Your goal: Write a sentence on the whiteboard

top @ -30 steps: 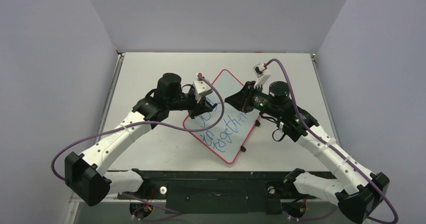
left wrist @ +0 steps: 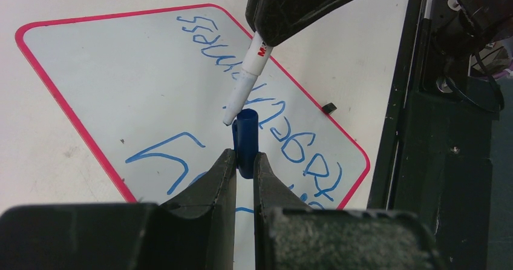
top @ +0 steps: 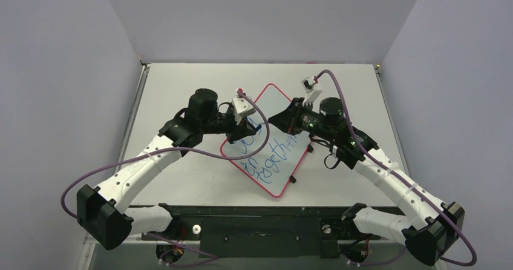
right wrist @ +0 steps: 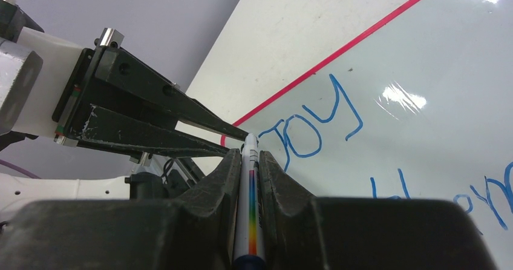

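Note:
A red-edged whiteboard (top: 296, 163) lies turned on the table, with blue handwriting on it, "together" among the words. My left gripper (top: 254, 130) is shut on a small dark blue marker cap (left wrist: 247, 140), above the board. Opposite it, my right gripper (top: 270, 122) is shut on a white marker (right wrist: 249, 197). In the left wrist view the marker's pale tip end (left wrist: 238, 100) points down beside the cap's upper rim; whether they touch I cannot tell. The right wrist view hides the cap behind the left fingers and marker.
Black clips (top: 293, 179) sit along the board's lower right edge. Purple cables (top: 181, 149) loop over both arms. Bare table (top: 175, 94) is free on either side of the board, and grey walls (top: 60, 100) stand around it.
My right gripper has shifted slightly left, closer to the left one, still with the marker. The left arm looks unmoved, and the writing visible from the top is the same.

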